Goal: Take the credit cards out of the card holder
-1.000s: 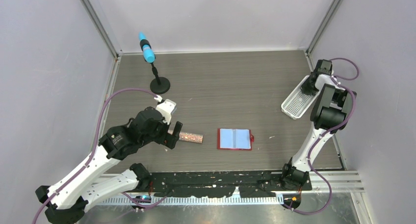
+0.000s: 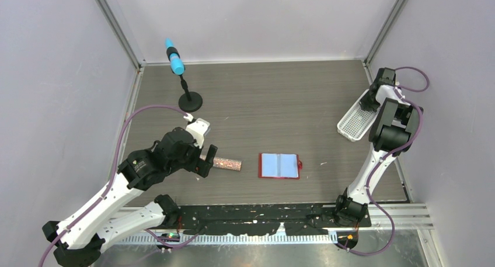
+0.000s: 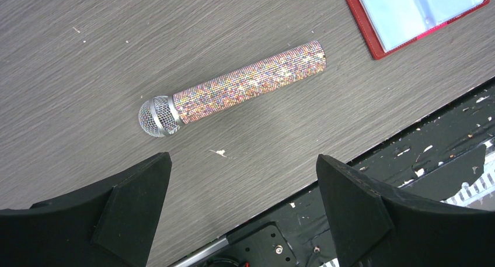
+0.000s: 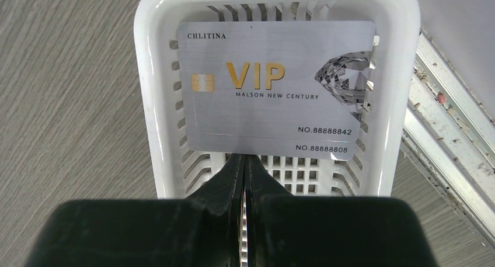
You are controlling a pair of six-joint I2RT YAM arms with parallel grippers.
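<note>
The card holder (image 2: 279,166) lies open on the table in the top view, red-edged with pale blue sleeves. The left wrist view shows part of the same holder (image 3: 403,16) at its upper right; no card stands out in it. A silver VIP card (image 4: 274,121) is inside the white basket (image 4: 149,103). My right gripper is shut with its fingertips at the card's near edge, the card between them. My left gripper stands open and empty, left of the holder and above the table.
A glittery microphone (image 3: 251,83) lies beyond my left gripper's fingers, left of the holder. At the back left stands a blue microphone (image 2: 176,62) on a black stand (image 2: 190,101). A wall and metal rail (image 4: 449,138) run close by the basket's right side. The table's middle is clear.
The basket has shifted slightly to the right, with a very small movement of my right arm. The left arm and the card holder have not moved.
</note>
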